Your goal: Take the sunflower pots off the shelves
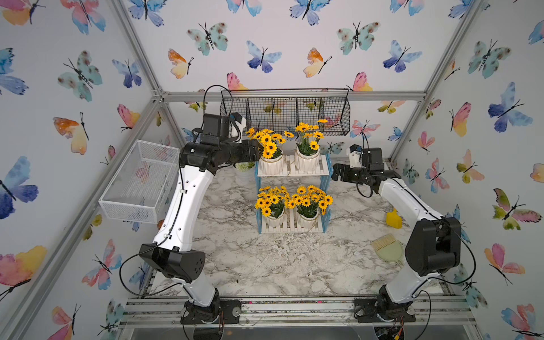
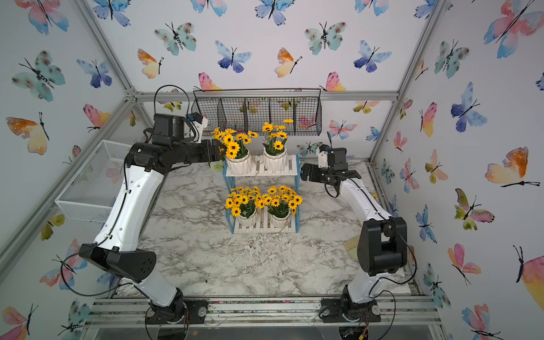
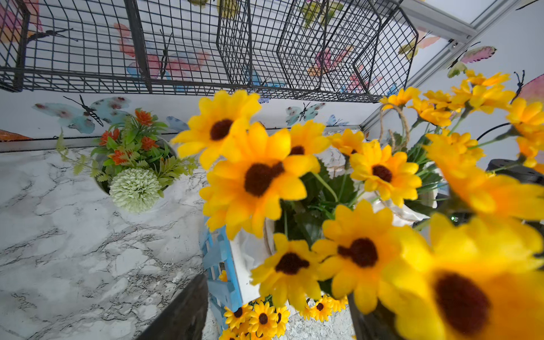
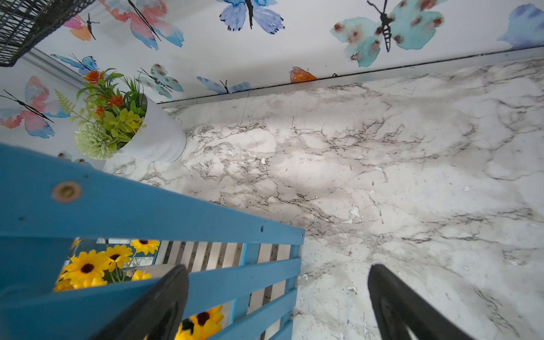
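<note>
Two white pots of yellow sunflowers stand on the upper shelf of a blue and white rack: the upper left pot [image 1: 272,165] and the upper right pot [image 1: 307,162]. On the lower shelf are the lower left pot [image 2: 247,219] and lower right pot [image 2: 278,220]. My left gripper [image 1: 257,150] is at the upper left pot's flowers, fingers apart; blooms [image 3: 291,263] crowd its wrist view and partly cover one finger. Whether it touches the pot is hidden. Right of the upper shelf, my right gripper is open and empty, one finger overlapping the rack's blue side slats [image 4: 226,283] in view.
A black wire basket [image 1: 283,116] hangs on the back wall. Behind the rack stands a potted plant [image 4: 155,133]. A white mesh basket [image 1: 130,206] is at far left; a dustpan [image 1: 390,249] and yellow scoop [image 1: 393,218] lie right. The marble table before the rack is free.
</note>
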